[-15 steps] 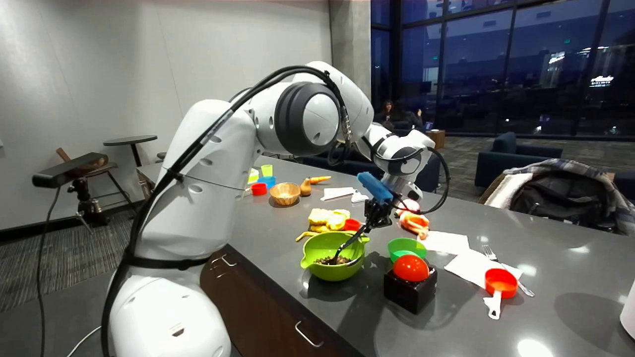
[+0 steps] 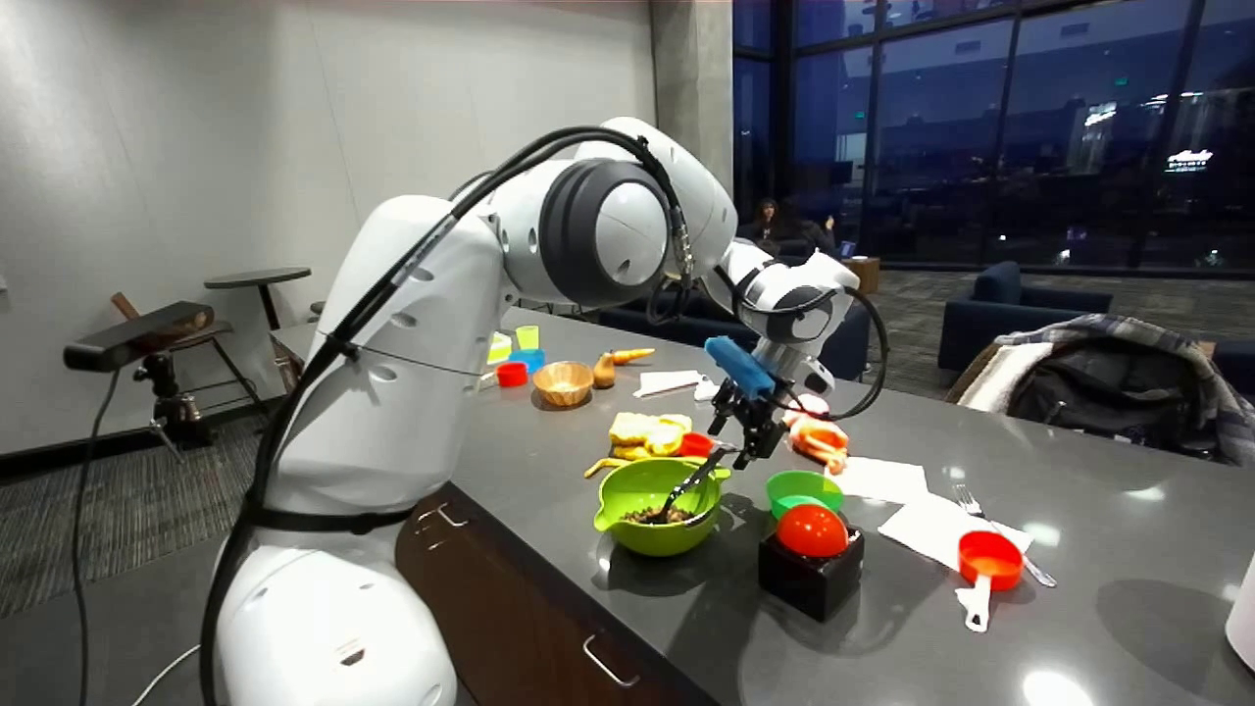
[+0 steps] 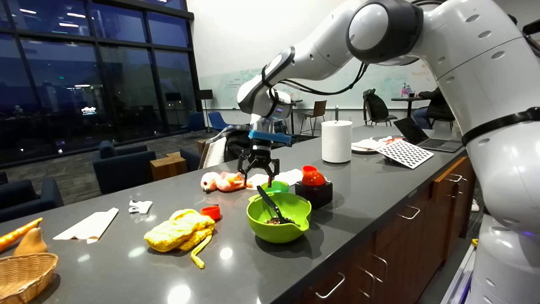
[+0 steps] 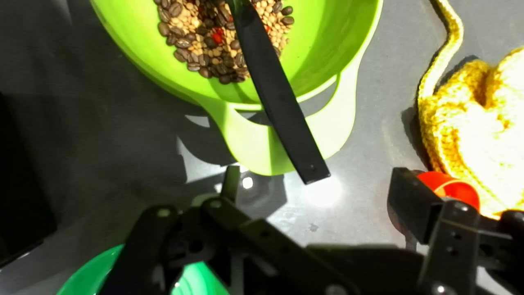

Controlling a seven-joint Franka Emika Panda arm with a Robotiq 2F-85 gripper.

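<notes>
A black-handled utensil (image 4: 280,98) leans in the lime-green bowl (image 4: 339,115), its far end among coffee beans and small pale grains (image 4: 201,49). Its handle crosses the bowl's rim and looped grip. In the wrist view my gripper has its fingers spread wide, and the handle's tip lies between them, touching neither. From the second exterior view, the gripper (image 3: 258,183) hangs just behind the bowl, pointing down with its fingers apart. The utensil's lower end is partly hidden among the beans.
Close by stand a green cup (image 2: 805,489) and a black box with a red ball-like top (image 2: 812,565). A yellow knitted piece (image 3: 179,230) and a red cup (image 3: 211,212) lie on the bowl's other side. A pink-orange toy (image 3: 225,181) sits behind.
The fingers were close together near the handle's end a second ago and are now spread apart. The arm has barely shifted; bowl and utensil look unmoved.
</notes>
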